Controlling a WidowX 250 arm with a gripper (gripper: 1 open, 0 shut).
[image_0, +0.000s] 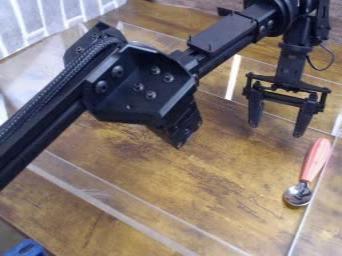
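Note:
My gripper is at the upper right of the camera view, open, its two dark fingers pointing down with nothing visible between them. Below and to the right of it, a spoon with a pink handle and a metal bowl lies on the wooden surface, bowl toward the front. The gripper's fingers are apart from the spoon.
The black arm spans the upper left and middle, covering much of that part of the surface. A blue object is at the lower left corner. The lower middle of the surface is clear.

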